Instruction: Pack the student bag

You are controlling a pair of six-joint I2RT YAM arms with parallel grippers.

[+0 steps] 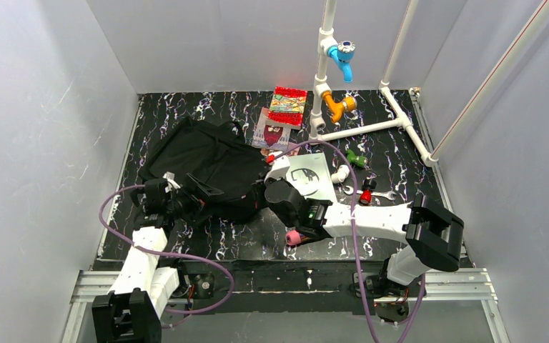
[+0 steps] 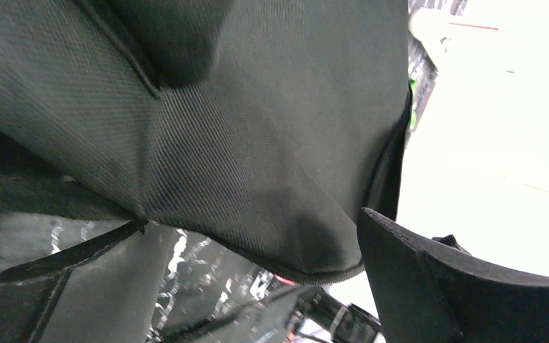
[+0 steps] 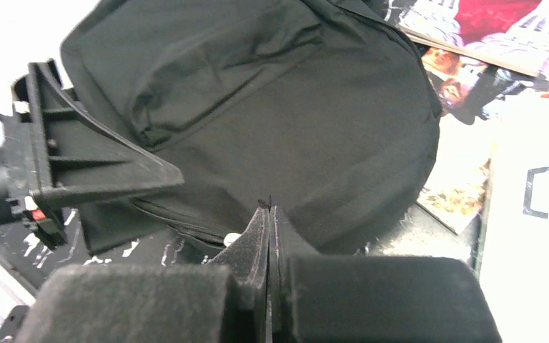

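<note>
The black bag (image 1: 214,161) lies slumped on the left half of the dark marbled table. At its near side, my left gripper (image 1: 207,194) stands open; in the left wrist view the bag's fabric (image 2: 257,143) spreads beyond and between its parted fingers. My right gripper is shut at the bag's near right part, tips against or just over the cloth; no clear fold shows between them. A pale green book (image 1: 312,176) lies right of the bag. A pink-ended tube (image 1: 297,238) is partly hidden under my right arm.
A red patterned pack (image 1: 288,103) and a purple book (image 1: 270,136) lie behind the bag's right side. White pipes with an orange tap (image 1: 339,106) rise at back right. A wrench (image 1: 379,194) and a green fitting (image 1: 356,158) lie to the right.
</note>
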